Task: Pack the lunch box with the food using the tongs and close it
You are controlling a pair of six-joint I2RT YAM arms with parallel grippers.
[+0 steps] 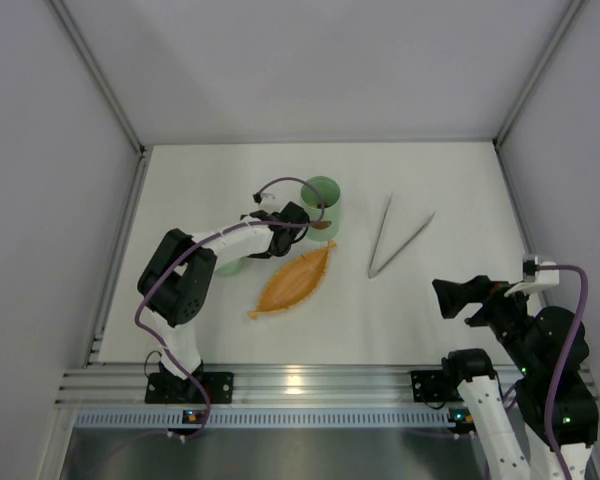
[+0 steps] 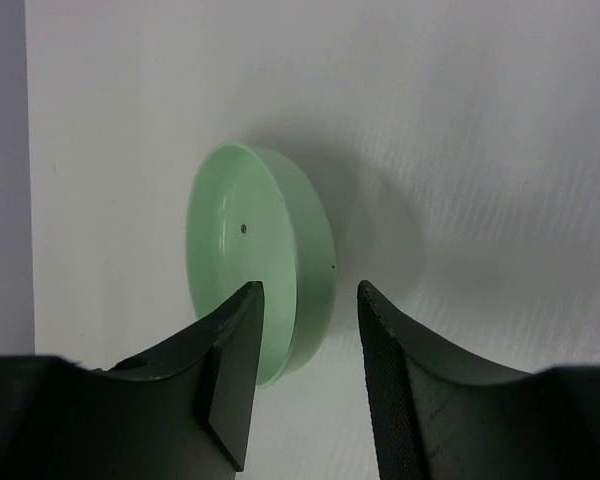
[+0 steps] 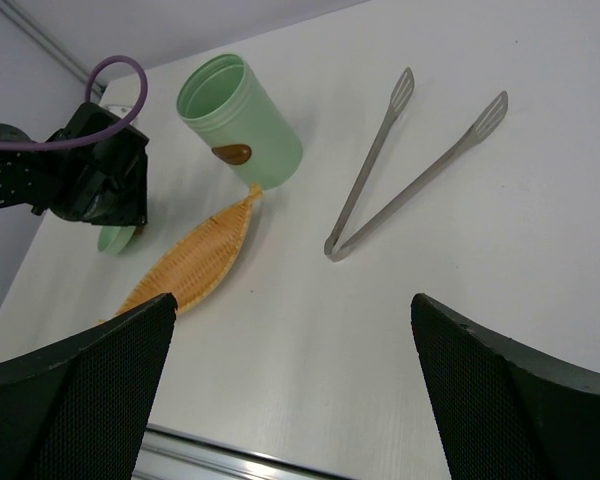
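Note:
In the left wrist view a round, shallow green lid (image 2: 245, 245) shows its hollow side and rim. My left gripper is part open, one fingertip in line with the hollow and the other just outside the wall; whether either touches cannot be told. Only a bit of that lid (image 1: 229, 268) shows from above, past the left arm. The green cup-like box (image 1: 323, 217) stands upright beside the left gripper, a brown patch on its side. My right gripper is open and empty, above the table's front right (image 1: 461, 308).
An orange leaf-shaped tray (image 1: 292, 282) lies in front of the green box. Grey tongs (image 1: 379, 240) rest splayed right of centre. The table's right part (image 1: 470, 220) is clear. Walls bound the sides and back.

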